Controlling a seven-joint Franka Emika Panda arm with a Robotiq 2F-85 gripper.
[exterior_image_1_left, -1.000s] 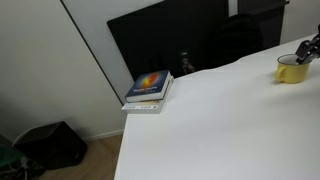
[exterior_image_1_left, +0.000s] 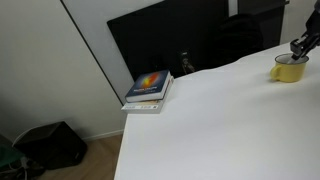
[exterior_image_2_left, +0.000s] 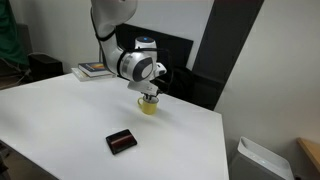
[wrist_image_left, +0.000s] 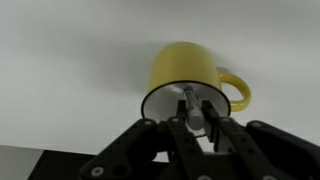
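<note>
A yellow mug (wrist_image_left: 185, 62) with a pale inside stands on the white table, its handle to the right in the wrist view. From above, my gripper is shut on a slim, pale grey stick-like object (wrist_image_left: 191, 97) whose far end is inside the mug. What that object is, I cannot tell. Exterior view 1 has the mug (exterior_image_1_left: 288, 71) at the right edge, with the gripper (exterior_image_1_left: 298, 47) over its rim. In exterior view 2 the mug (exterior_image_2_left: 148, 106) is directly beneath the gripper (exterior_image_2_left: 151, 96), which partly hides its top.
Two stacked books (exterior_image_1_left: 148, 88) lie at the table's far end. A dark rectangular object (exterior_image_2_left: 121, 139) rests in front of the mug in exterior view 2. A black monitor-like panel (exterior_image_2_left: 160, 47) stands behind, and a white bin (exterior_image_2_left: 258, 160) is off the table. Much of the table is clear.
In exterior view 1 my gripper has come further into view, leftward over the mug's rim. The mug has shifted very slightly left. The books have not moved.
</note>
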